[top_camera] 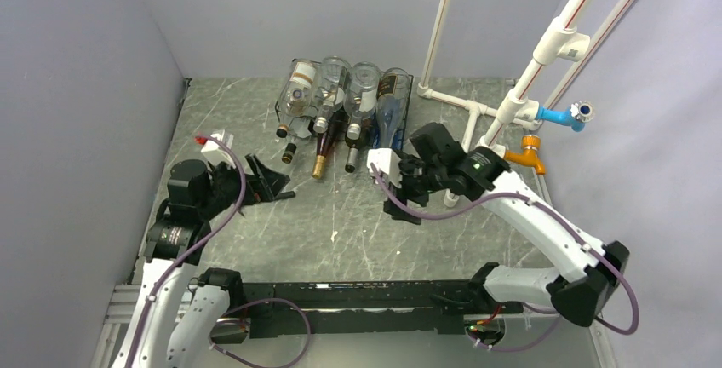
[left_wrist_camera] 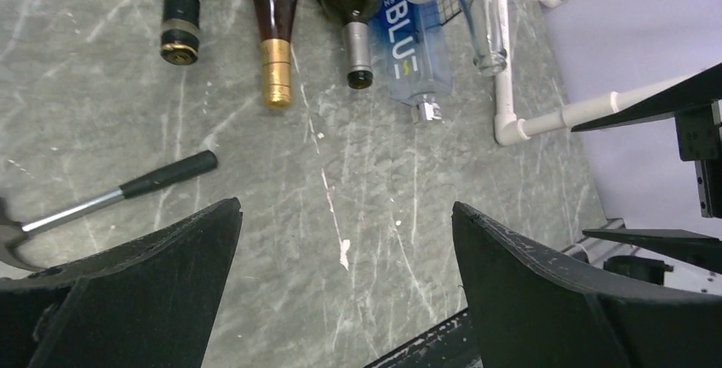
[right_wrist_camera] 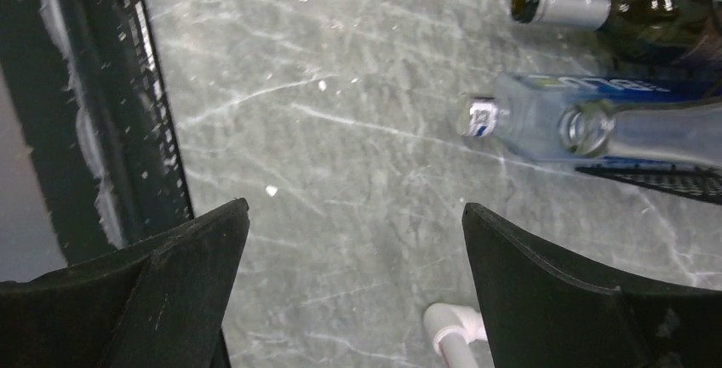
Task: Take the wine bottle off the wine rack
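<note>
A wire wine rack (top_camera: 409, 95) at the back middle holds several bottles, clear and dark, necks toward the front. A dark gold-capped bottle (left_wrist_camera: 274, 61) and a green bottle (right_wrist_camera: 647, 10) lie in the lower row, beside a blue-label bottle (left_wrist_camera: 409, 61). My left gripper (top_camera: 260, 179) stands open left of and in front of the rack, empty. My right gripper (top_camera: 400, 193) is open just in front of the rack's right side; in the right wrist view the blue-label bottle and a clear bottle neck (right_wrist_camera: 587, 129) lie beyond its empty fingers.
A hammer (left_wrist_camera: 162, 176) lies under my left gripper. White pipes (top_camera: 464, 104) with blue (top_camera: 562, 117) and orange (top_camera: 524, 155) fittings fill the right side. The front middle of the counter is clear.
</note>
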